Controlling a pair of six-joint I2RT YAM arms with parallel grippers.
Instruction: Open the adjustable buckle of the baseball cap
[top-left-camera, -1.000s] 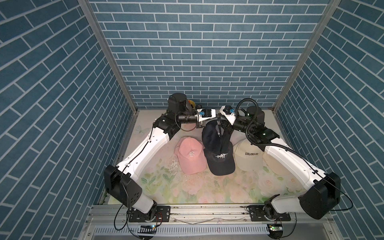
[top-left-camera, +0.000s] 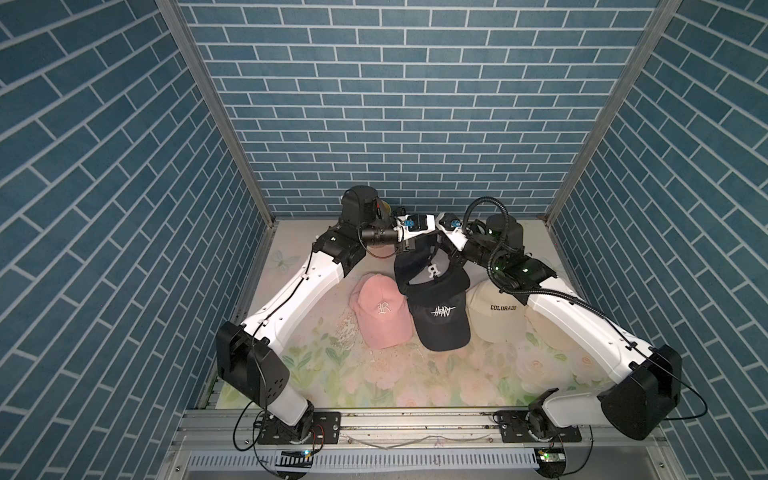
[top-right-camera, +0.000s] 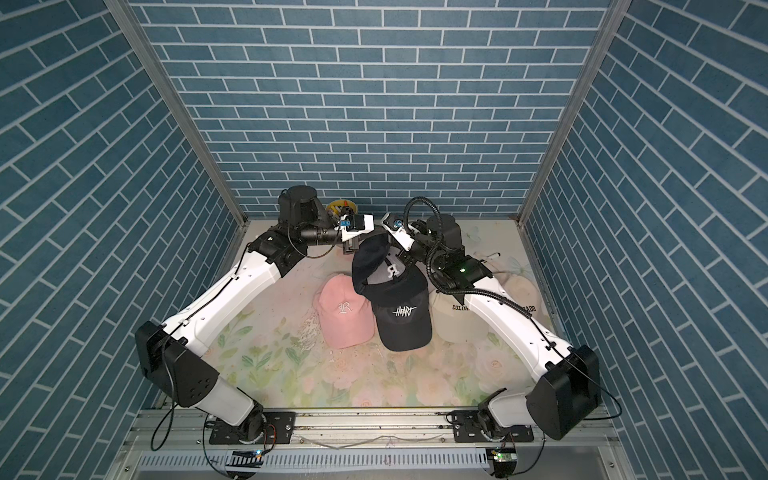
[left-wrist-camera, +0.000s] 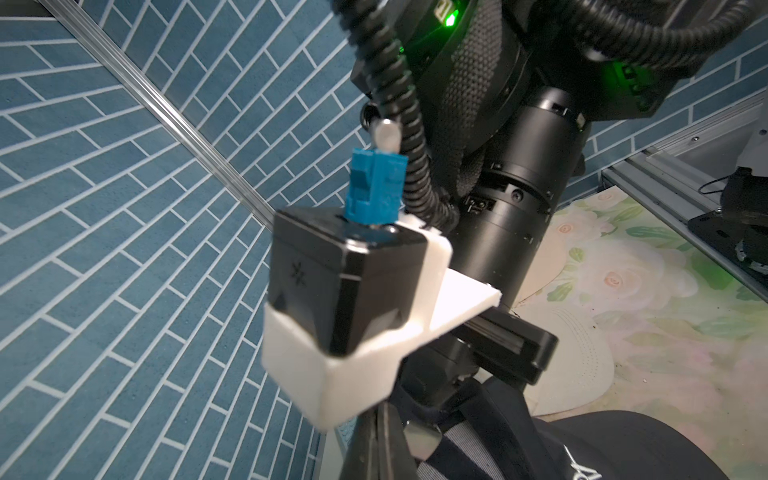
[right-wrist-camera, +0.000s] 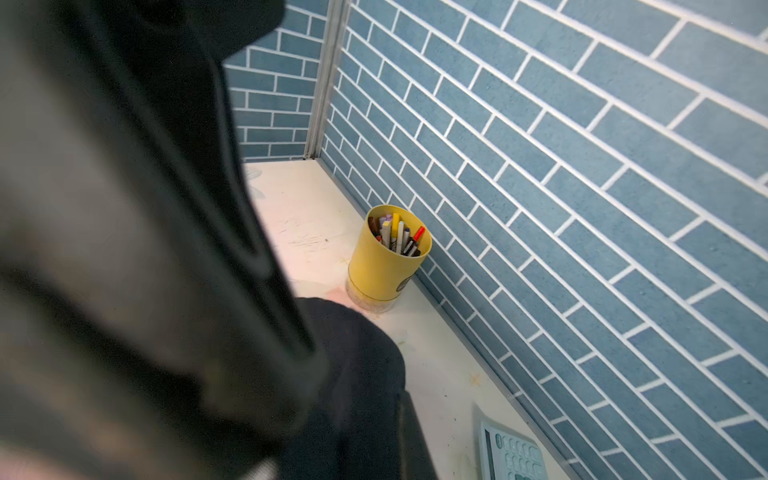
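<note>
A black cap hangs open-side out above the black HEART cap, its grey inside and white tag visible. Both grippers meet at its top edge, my left gripper and my right gripper almost touching. In the left wrist view, the left gripper's fingers are shut beside a dark strap and a metal buckle piece. Whether the strap is between them is hidden. The right gripper appears shut; its grip is hidden behind blurred hardware in the right wrist view, with dark cap fabric below.
A pink cap lies left, beige caps right. A yellow pen cup and light-blue calculator stand or lie along the back wall. The front table strip is clear.
The upper black cap has swung open, showing its grey inside. Both grippers have drawn closer together, the left moving slightly right.
</note>
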